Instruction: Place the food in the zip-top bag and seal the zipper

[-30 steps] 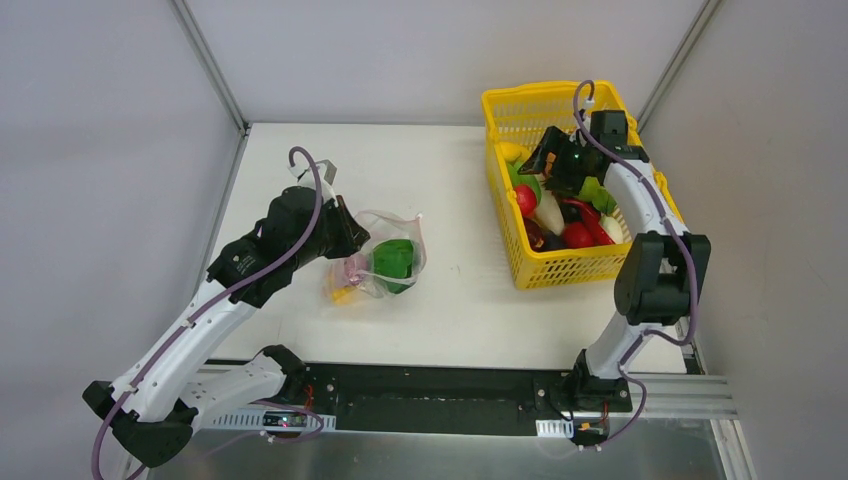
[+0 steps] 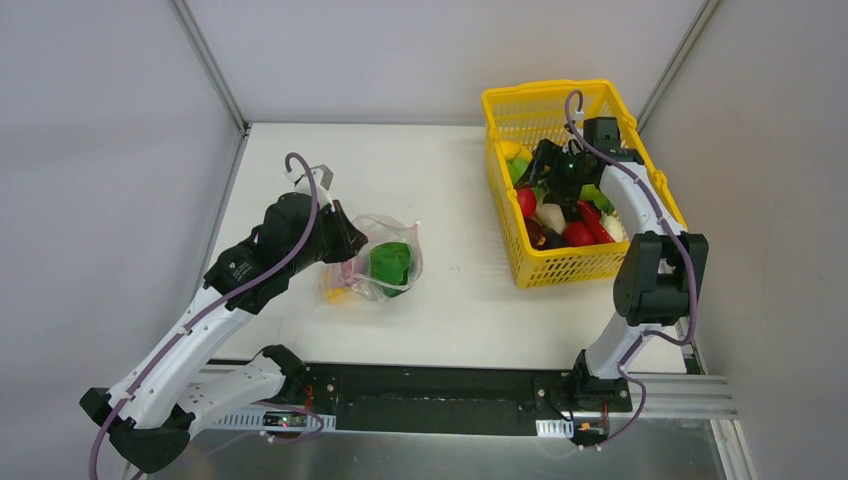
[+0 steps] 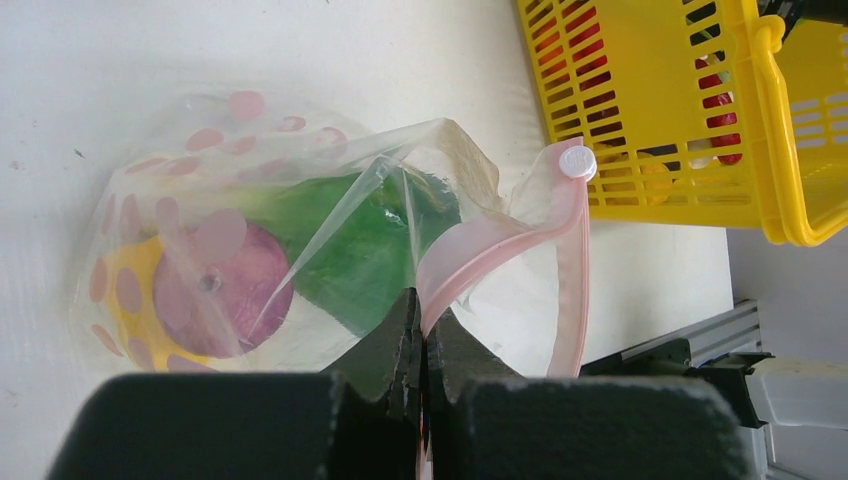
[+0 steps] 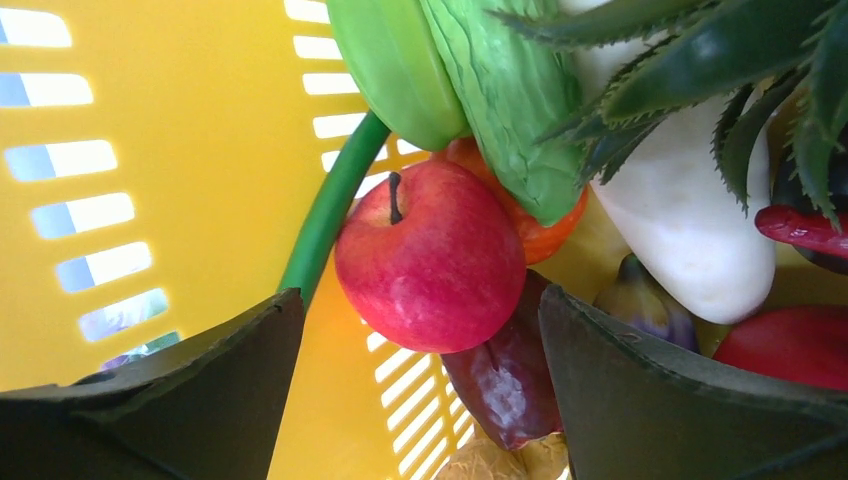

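The clear zip bag (image 3: 330, 170) with pink dots lies on the table, holding a green item (image 3: 350, 250), a purple round item (image 3: 215, 300) and something yellow. My left gripper is shut on the pink zipper edge at the bag's mouth. Over the yellow basket (image 2: 540, 266), my right gripper hangs open, its fingers either side of and above a red apple (image 4: 430, 260); a green stalk, leafy green pieces, a white vegetable and a dark red item surround the apple.
The basket at the back right is packed with mixed food. Bare table (image 2: 460, 320) lies between bag and basket and behind the bag. Walls border the table at left, back and right.
The right arm has shifted slightly within the basket's area, over the food. The left arm and bag have barely moved.
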